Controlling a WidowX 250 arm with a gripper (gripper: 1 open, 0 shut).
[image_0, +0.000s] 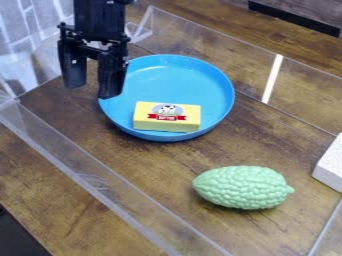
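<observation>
My black gripper (92, 72) hangs open at the upper left, over the left edge of a blue plate (211, 88), with nothing visible between its fingers. On the plate's front part lies a yellow box (167, 116) with a cow label. A green bumpy melon-like vegetable (243, 187) lies on the wooden table at the lower right, apart from the plate.
Clear plastic walls border the wooden table (160, 180) on several sides. A white block (331, 160) sits at the right edge. Bare wood lies between the plate and the green vegetable.
</observation>
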